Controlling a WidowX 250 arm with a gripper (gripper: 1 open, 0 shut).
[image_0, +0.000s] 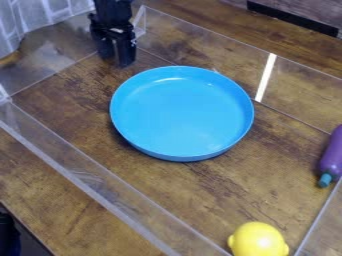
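My dark gripper (116, 45) hangs low over the back left of the wooden table, behind a round blue tray (181, 112). Its fingers are dark and small in the view, so I cannot tell whether they are open or shut, or whether anything is between them. A yellow lemon-like object (258, 240) lies at the front right, and a purple object with a blue tip (333, 155) lies at the right edge.
Clear plastic walls run along the left, back and right of the work area. A white cloth (27, 20) is at the top left. Bare wood (201, 200) lies in front of the tray.
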